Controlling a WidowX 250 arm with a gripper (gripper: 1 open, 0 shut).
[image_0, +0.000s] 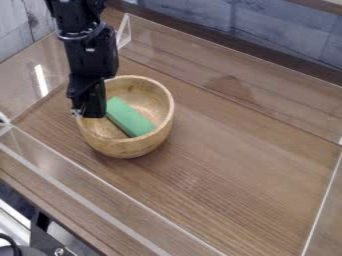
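My black gripper reaches down from the top left to the left rim of a wooden bowl. Its fingers look shut, with the tips at or just over that rim; whether they touch it is unclear. A green block lies inside the bowl, to the right of the fingertips.
The wooden table is clear on the right and around the back. The bowl stands left of centre, near the table's left side, where a dark area and part of a round object show at the lower left corner.
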